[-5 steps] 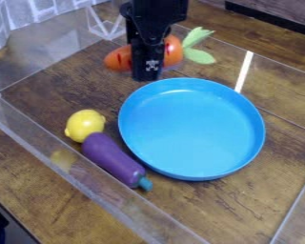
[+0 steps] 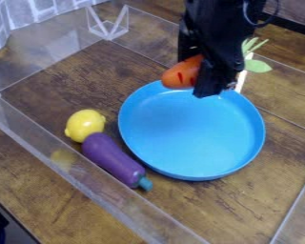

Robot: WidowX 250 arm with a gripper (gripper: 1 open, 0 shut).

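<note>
My gripper (image 2: 209,78) is over the back of a blue plate (image 2: 193,132), shut on an orange carrot (image 2: 179,74) with pale green leaves (image 2: 254,65). The carrot's middle is hidden behind the dark fingers. A yellow lemon (image 2: 84,125) lies left of the plate, and a purple eggplant (image 2: 113,161) with a teal tip lies at the plate's lower left.
The wooden table (image 2: 60,81) is bare at the upper left and at the lower right. Clear plastic walls run along the left and top left, with a small clear piece near the back left.
My gripper, holding the carrot, has come from the back of the table toward the plate, moving right and lower in the view. The plate, lemon and eggplant have not moved.
</note>
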